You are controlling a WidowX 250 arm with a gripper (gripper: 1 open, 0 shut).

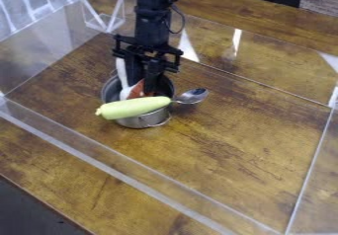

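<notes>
A steel pot (141, 118) stands on the wooden table (224, 170), a pale green corn-like toy (132, 107) lying across its front rim. Inside are a reddish-brown object (134, 91) and a white item (122, 73) on the left. A metal spoon (191, 96) sticks out to the right. My black gripper (140, 79) reaches down into the back of the pot; its fingertips are partly hidden, and I cannot tell whether it holds anything.
Clear low panels border the table area at left, front, back and right. The table is bare to the right of and in front of the pot.
</notes>
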